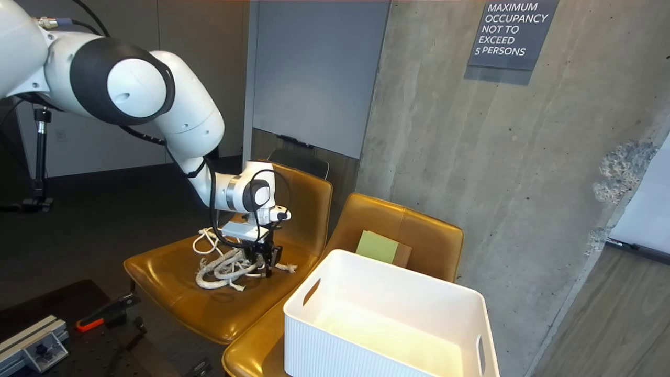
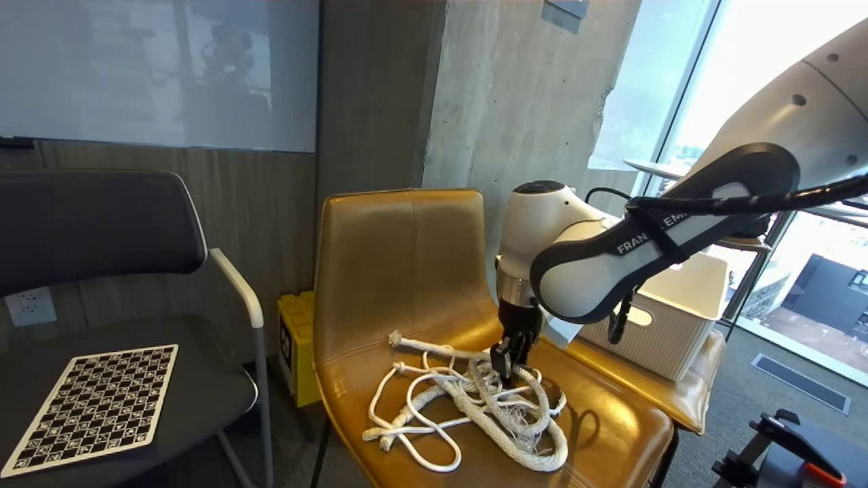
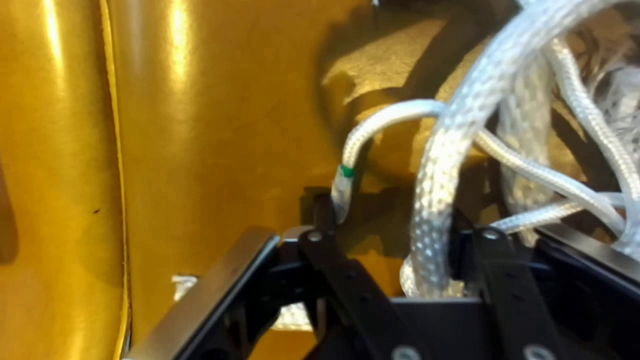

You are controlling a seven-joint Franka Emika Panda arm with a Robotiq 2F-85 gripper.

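A loose tangle of white ropes point(image 2: 521, 439), thick and thin, lies on the seat of the tan chair point(image 1: 182, 286). My gripper is down in the tangle at seat height, its fingers part open. In the wrist view a thick braided rope point(image 3: 447, 159) arcs down into the gap between the fingers, with clear space on its left side. A thin rope end with a green band point(image 3: 346, 171) hangs close to the left finger point(image 3: 324, 219). Where the thick rope continues below the fingers is hidden.
A white bin point(image 1: 352, 348), its visible inside empty, stands on the second tan chair to the right. Behind it a green pad point(image 1: 377, 247) leans on the backrest. A black chair point(image 2: 97, 236) stands to the side, and a yellow box point(image 2: 302, 350) is on the floor.
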